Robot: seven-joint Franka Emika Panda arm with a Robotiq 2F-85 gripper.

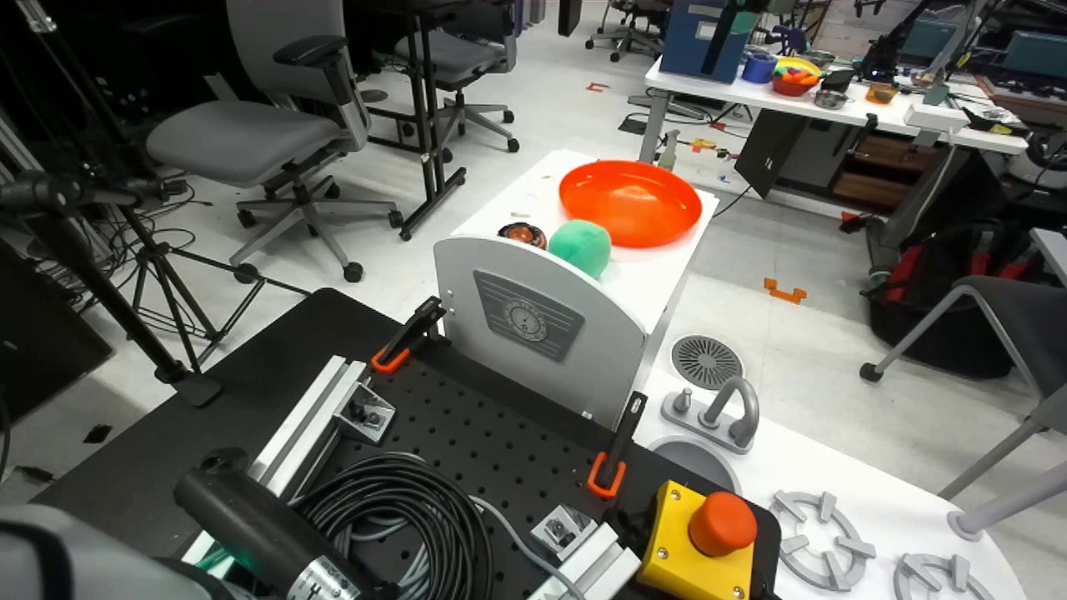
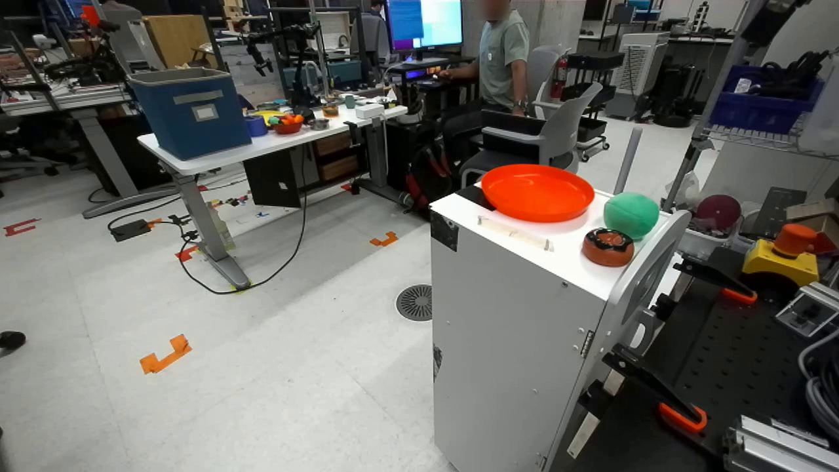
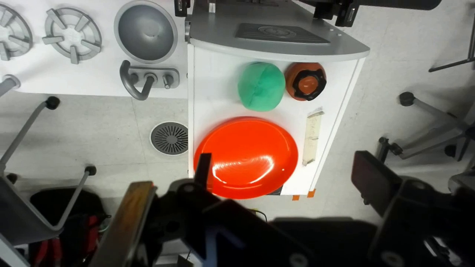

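Note:
A wide orange-red plate [image 3: 249, 151] lies on the white cabinet top [image 2: 491, 220]. Beside it rest a green round plush [image 3: 261, 86] and a small brown-orange round object [image 3: 305, 81] with a black ring-like pattern. The two lie close together near the grey upright panel [image 1: 540, 320]. In the wrist view my gripper is open, its fingers [image 3: 372, 175] wide apart with nothing between them. It hangs above the cabinet, clear of all three objects. Only a dark part of the arm shows at the top of exterior view 1.
A toy sink [image 3: 146, 31], faucet [image 3: 149, 80] and burners [image 3: 73, 35] adjoin the cabinet. Black clamps [image 1: 622, 440] grip the pegboard edge. A strip of tape [image 3: 313, 135] lies beside the plate. Bare white surface surrounds the objects.

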